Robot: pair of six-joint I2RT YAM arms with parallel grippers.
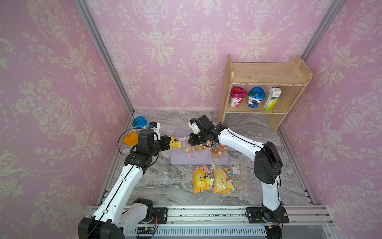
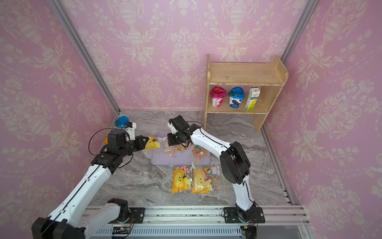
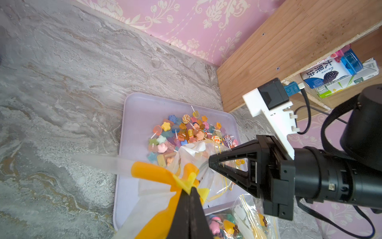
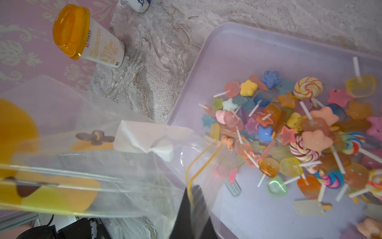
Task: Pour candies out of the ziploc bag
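Note:
A clear ziploc bag with yellow duck print is stretched between my two grippers over the lilac tray. My left gripper is shut on the yellow end of the bag. My right gripper is shut on the bag's clear edge, its fingers also seen from the side in the left wrist view. Many candies and lollipops lie loose in the tray, mostly in its back and right. The bag's inside is mostly hidden; a few pink pieces show beneath its clear end.
Two filled duck bags lie in front of the tray. Cups with orange and blue lids stand at the left. A wooden shelf with cups and a carton stands at back right. Marble is clear at front left.

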